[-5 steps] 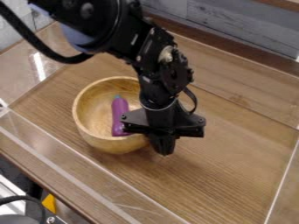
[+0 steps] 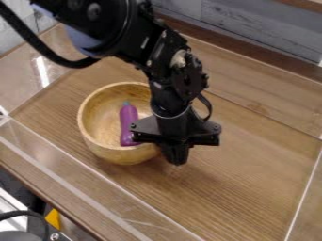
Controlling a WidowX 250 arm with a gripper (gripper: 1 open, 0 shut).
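Note:
My gripper (image 2: 174, 151) hangs low over the table at the right side of a yellow bowl (image 2: 96, 131), its body partly covering the bowl's rim. Its tips point down and appear shut, with nothing visible between them, though they are dark and small. A purple elongated object (image 2: 128, 118) lies inside the bowl, just left of my gripper.
The wooden table (image 2: 239, 188) is clear to the right and in front. A pale wall (image 2: 251, 33) runs along the back. At the lower left, past the table's edge, are dark cables and a small yellow item.

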